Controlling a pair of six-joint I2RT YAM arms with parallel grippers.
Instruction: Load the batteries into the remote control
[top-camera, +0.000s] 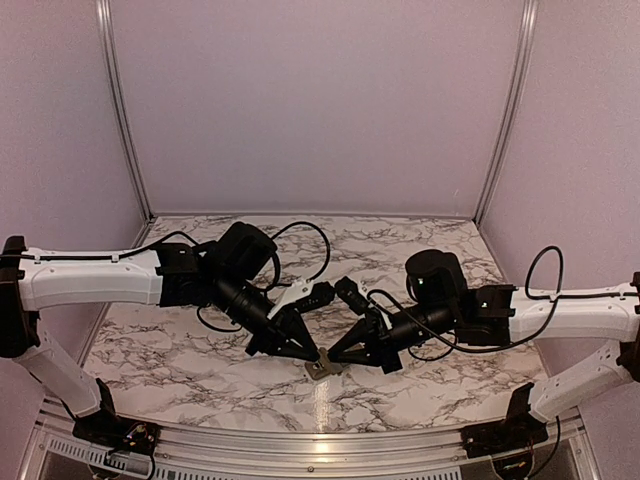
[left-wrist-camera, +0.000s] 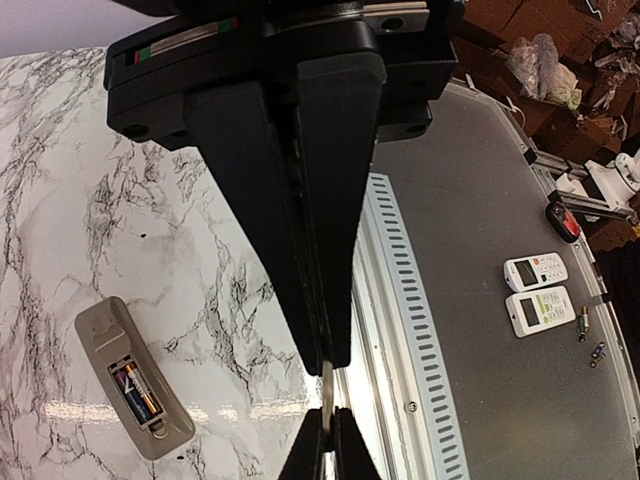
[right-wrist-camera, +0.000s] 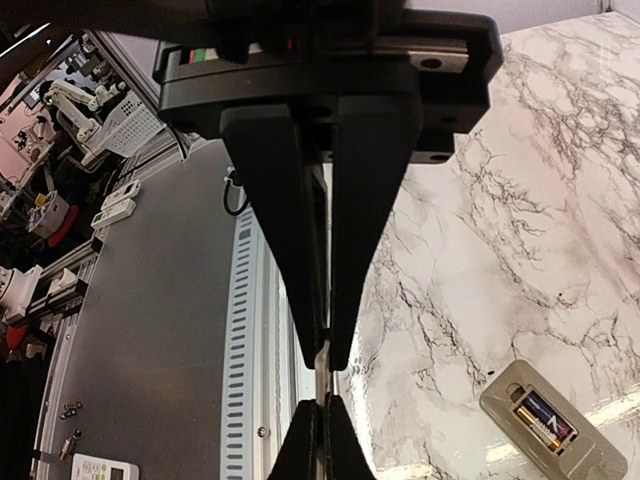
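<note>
The grey-beige remote control (left-wrist-camera: 103, 328) lies on the marble table with its battery bay open. Inside the bay sit batteries (left-wrist-camera: 139, 391), side by side. In the right wrist view the same remote (right-wrist-camera: 597, 463) is at lower right. Between my two grippers a thin plate, apparently the battery cover (left-wrist-camera: 328, 392), hangs edge-on above the table. My left gripper is shut on one end of it. Facing it, my right gripper is shut on the other end. The cover's flat faces are hidden from both wrist views.
A metal rail (top-camera: 320, 446) runs along the table's front edge. Beyond it, on a grey surface, lie white remotes (left-wrist-camera: 536, 270) and several loose small batteries (left-wrist-camera: 584, 322). The back of the table (top-camera: 380, 235) is clear.
</note>
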